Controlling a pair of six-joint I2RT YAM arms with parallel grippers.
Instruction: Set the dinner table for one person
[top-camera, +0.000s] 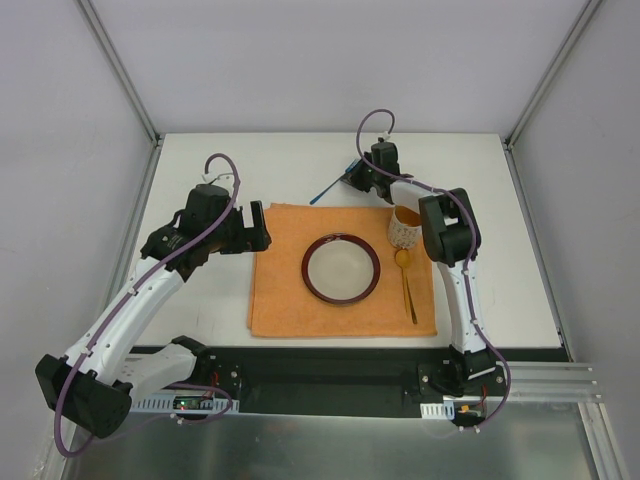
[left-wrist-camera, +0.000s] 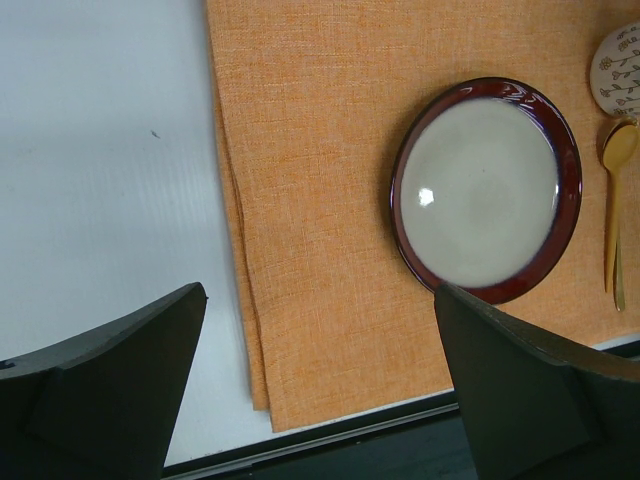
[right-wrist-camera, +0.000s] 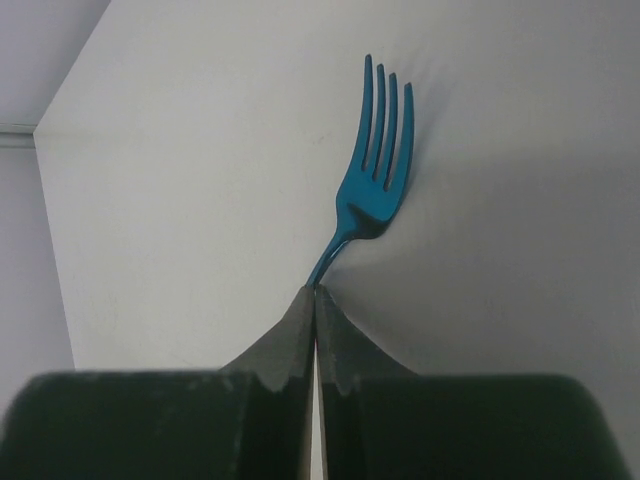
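Observation:
A teal-blue fork (right-wrist-camera: 375, 190) lies on the white table behind the placemat; its slim handle (top-camera: 323, 194) also shows in the top view. My right gripper is shut empty just over the fork, and the fingers hide the rest of the handle in the right wrist view. Over the left edge of the orange placemat (left-wrist-camera: 330, 200), my left gripper (top-camera: 250, 229) stands open and empty. Mid-mat sits a pale plate (top-camera: 341, 269) with a dark red rim. To its right are a patterned cup (top-camera: 404, 232) and a golden spoon (top-camera: 403, 260).
Another thin golden utensil (left-wrist-camera: 619, 285) lies partly beneath the spoon. The right forearm (top-camera: 448, 225) passes close by the cup. The white table (top-camera: 250, 165) is bare left of the placemat.

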